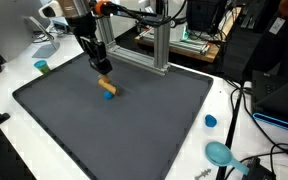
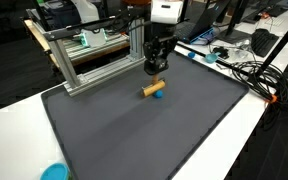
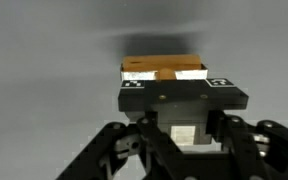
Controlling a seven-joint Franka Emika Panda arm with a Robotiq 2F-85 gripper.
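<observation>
A small light-brown wooden bar (image 2: 154, 89) lies low over the dark mat, beneath my gripper (image 2: 156, 77). In exterior view 1 the wooden bar (image 1: 107, 84) shows just below the gripper (image 1: 102, 71). From the wrist, the bar (image 3: 144, 63) runs crosswise beyond the fingers. A narrower wooden part (image 3: 165, 74) fills the space between two white strips, and the gripper is shut on the black, marker-tagged block fixed to it. Whether this part and the bar are one piece I cannot tell. A small blue object (image 1: 109, 95) sits right beside the bar; its shape is partly hidden.
Much of the dark mat (image 1: 134, 125) is bare. A silver-grey metal rack (image 1: 149, 50) stands at its back edge. Off the mat are a blue lid-like disc (image 1: 211, 121), a teal round thing (image 1: 220, 154) and a green cup (image 1: 42, 67).
</observation>
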